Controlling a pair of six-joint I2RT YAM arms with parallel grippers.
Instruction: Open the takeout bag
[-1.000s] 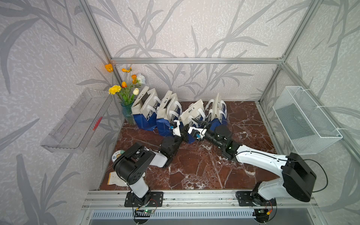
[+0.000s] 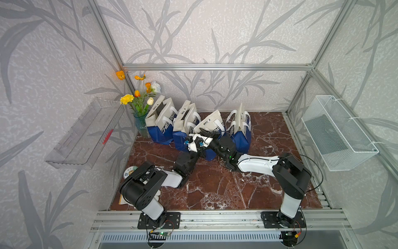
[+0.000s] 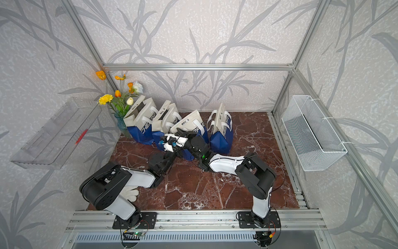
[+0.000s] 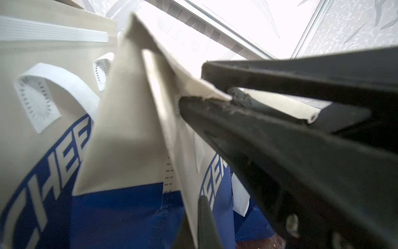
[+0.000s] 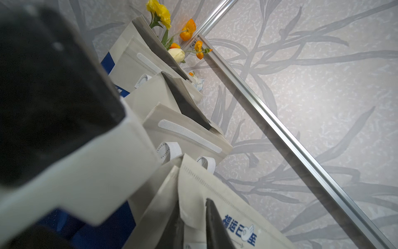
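Note:
Four cream-and-blue takeout bags stand in a row at the back; both grippers meet at the third bag point(image 2: 211, 120) from the left. In the left wrist view its folded cream top point(image 4: 116, 124) fills the middle, with dark fingers point(image 4: 290, 166) crossing from the right against its edge; whose fingers these are is hard to tell. My left gripper point(image 2: 194, 145) is at the bag's top edge, closed on the thin rim. My right gripper point(image 2: 209, 134) is over the bag's upper front; in the right wrist view its dark fingertips point(image 5: 211, 224) touch the printed flap. My right gripper is not fully shut.
A vase of flowers point(image 2: 141, 124) stands at the back left. A clear basket point(image 2: 58, 159) and a white mesh basket point(image 2: 348, 157) hang on the side walls. A plate and pale gloves lie at the front left. The front middle table point(image 2: 223, 191) is clear.
My right arm has moved leftward and up toward the bag, its gripper now over the left one at the bag's top. The left arm has shifted only slightly.

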